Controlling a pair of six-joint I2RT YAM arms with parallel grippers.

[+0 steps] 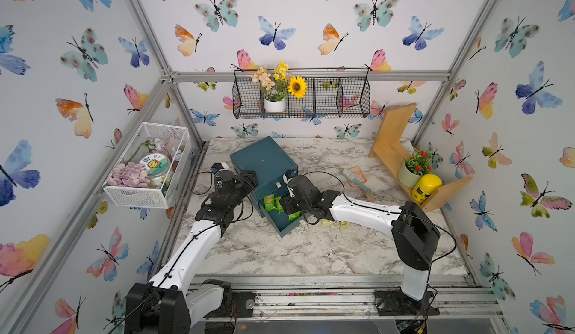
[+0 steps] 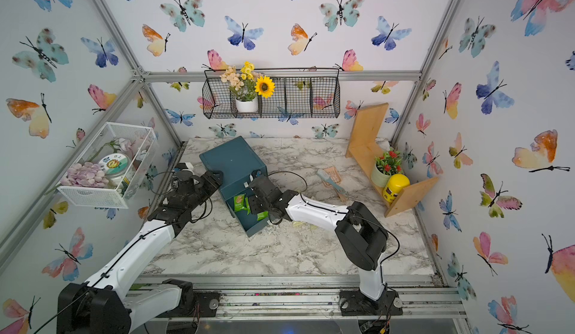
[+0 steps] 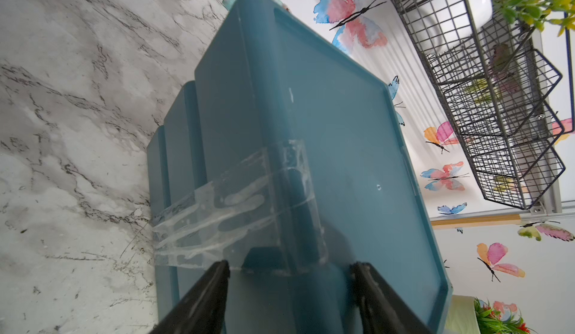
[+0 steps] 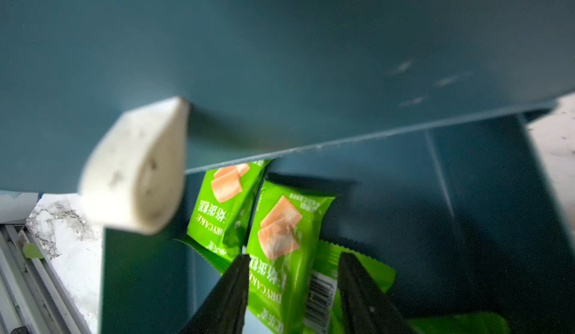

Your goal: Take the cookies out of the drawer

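Observation:
A blue drawer cabinet (image 1: 261, 156) stands on the marble table with its drawer (image 1: 284, 228) pulled out. Green cookie packets (image 4: 287, 226) lie inside; several show in the right wrist view, one partly under the cabinet front. Over the drawer, my right gripper is open, its fingers (image 4: 234, 292) either side of a packet in that view; contact cannot be made out. My left gripper stands open at the cabinet's left side, its fingers (image 3: 383, 298) apart across the taped top edge. Whether they press on it is unclear.
The drawer's white knob (image 4: 137, 166) juts out close to the right gripper. Small yellow packets (image 1: 328, 222) lie right of the drawer. A wooden shelf (image 1: 392, 145) with a potted plant stands at the right; the front table is clear.

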